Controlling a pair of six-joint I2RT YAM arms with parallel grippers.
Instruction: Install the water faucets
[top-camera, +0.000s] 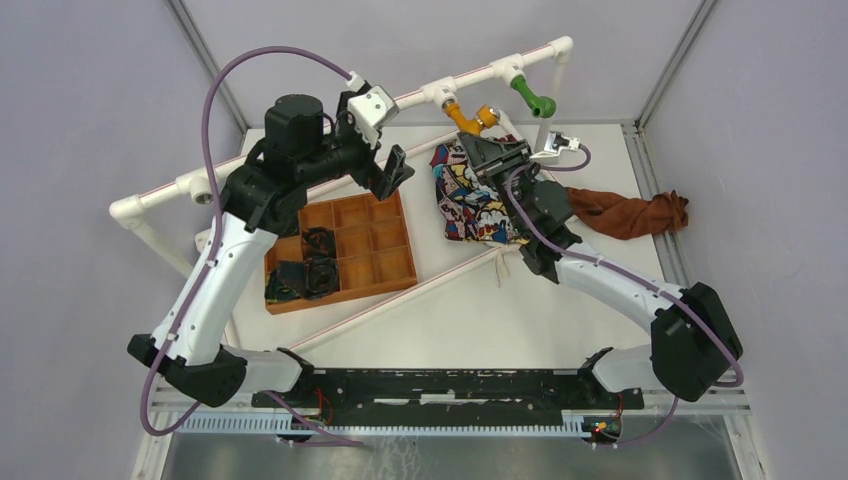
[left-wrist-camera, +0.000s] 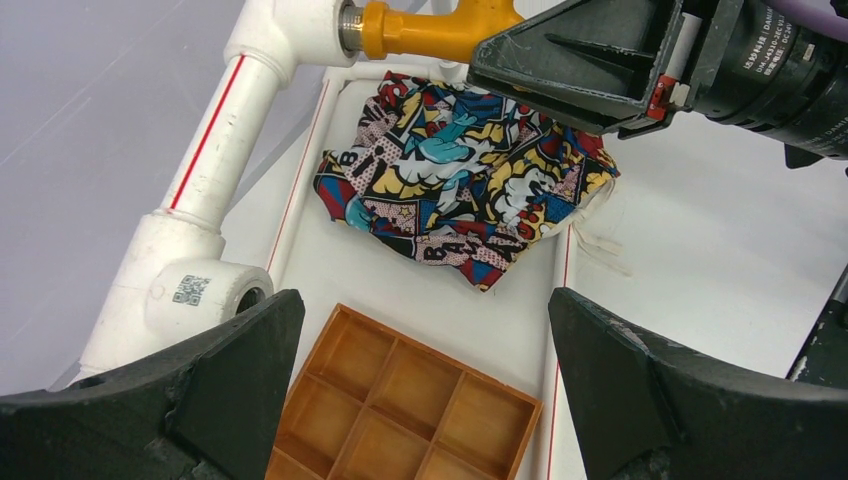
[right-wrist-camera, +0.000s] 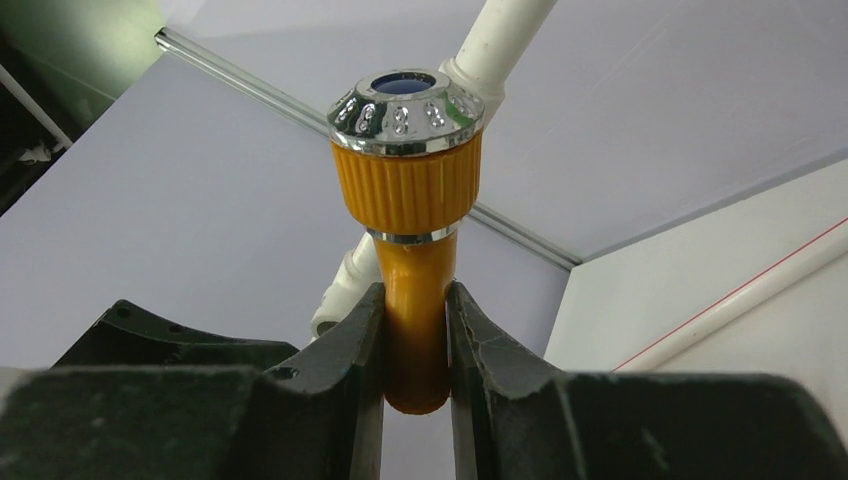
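Observation:
A yellow faucet (top-camera: 461, 117) is on a white tee of the upper pipe; in the left wrist view its body (left-wrist-camera: 430, 32) meets a metal thread at the tee. My right gripper is shut on that faucet, whose chrome-ringed cap faces up in the right wrist view. A green faucet (top-camera: 530, 95) sits on the tee further right. My left gripper is open with empty space between its fingers, beside an empty white tee fitting (left-wrist-camera: 200, 295) on the pipe.
A wooden compartment tray (top-camera: 376, 260) with dark items in its left part lies below. A patterned cloth (left-wrist-camera: 440, 180) lies behind, a brown cloth (top-camera: 628, 212) at the right. The board's front part is bare.

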